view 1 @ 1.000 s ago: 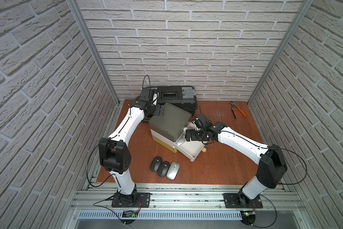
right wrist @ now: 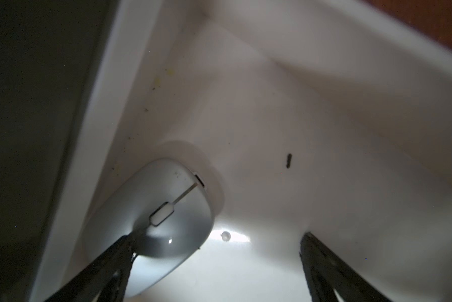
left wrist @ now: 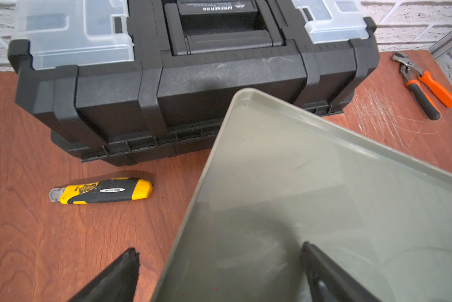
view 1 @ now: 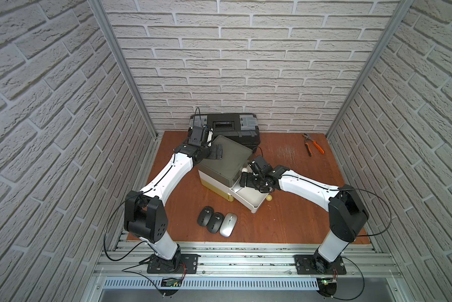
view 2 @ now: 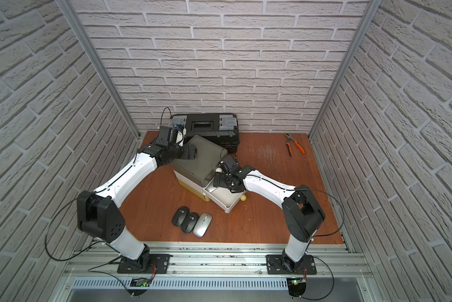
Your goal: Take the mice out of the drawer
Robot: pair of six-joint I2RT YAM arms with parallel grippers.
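A silver mouse (right wrist: 150, 221) lies in the pulled-out white drawer (right wrist: 226, 125), against the side by the cabinet. My right gripper (view 1: 244, 179) is over the drawer, open; in the right wrist view its left finger (right wrist: 117, 266) overlaps the mouse and its right finger (right wrist: 324, 266) is above bare drawer floor. Whether it touches the mouse I cannot tell. Above the cabinet's grey-green top (left wrist: 266, 176) hangs my left gripper (view 1: 216, 152), open and empty. On the table in front sit two dark mice (view 1: 205, 216) and a silver mouse (view 1: 228, 225), side by side.
A black toolbox (left wrist: 226, 75) stands behind the cabinet. A yellow cutter (left wrist: 102, 191) lies left of the cabinet, and orange pliers (view 1: 314, 144) lie at the back right. A small yellow ball (view 1: 269, 197) rests right of the drawer. The front right table is clear.
My right gripper has moved down and slightly left over the drawer. The left gripper has moved right and slightly toward the front above the cabinet. The mice on the table stayed put.
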